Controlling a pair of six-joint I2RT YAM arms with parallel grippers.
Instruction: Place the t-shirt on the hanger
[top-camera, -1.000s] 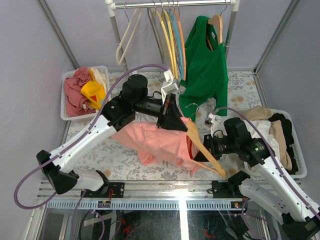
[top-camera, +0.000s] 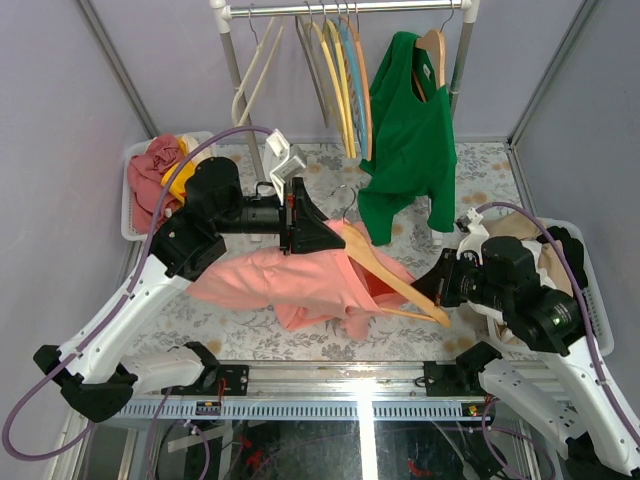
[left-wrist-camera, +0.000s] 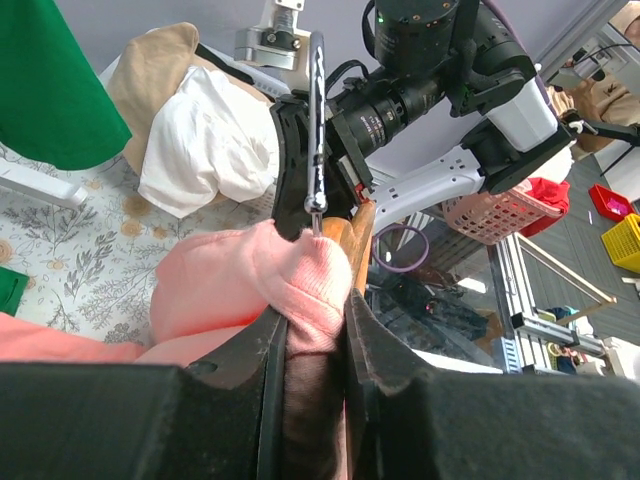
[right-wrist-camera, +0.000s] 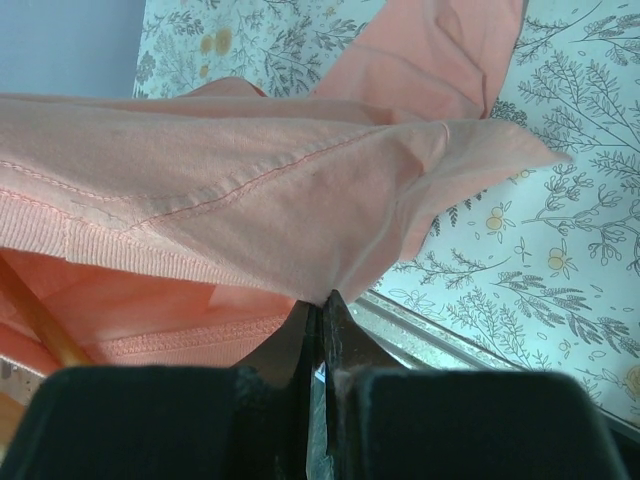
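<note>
The pink t-shirt (top-camera: 290, 285) hangs above the patterned surface, bunched around the wooden hanger (top-camera: 385, 270). One arm of the hanger lies outside the shirt, slanting down right. My left gripper (top-camera: 325, 238) is closed about pink cloth at the hanger's top; in the left wrist view the hook (left-wrist-camera: 316, 130) rises just past the bunched fabric. My right gripper (top-camera: 432, 287) is by the hanger's free arm, shut with its fingertips at the shirt's edge. In the right wrist view the cloth (right-wrist-camera: 250, 200) draws to a point at those tips, and part of the hanger (right-wrist-camera: 40, 315) shows inside the shirt.
Behind, a rail (top-camera: 350, 8) carries several empty hangers and a green top (top-camera: 415, 130). Baskets of clothes stand left (top-camera: 130, 190) and right (top-camera: 600, 290). Patterned surface is bare around the shirt.
My left gripper has moved left, taking the hanger and shirt with it. The right gripper has shifted right and slightly away from the front edge, and the shirt's edge now stretches toward it.
</note>
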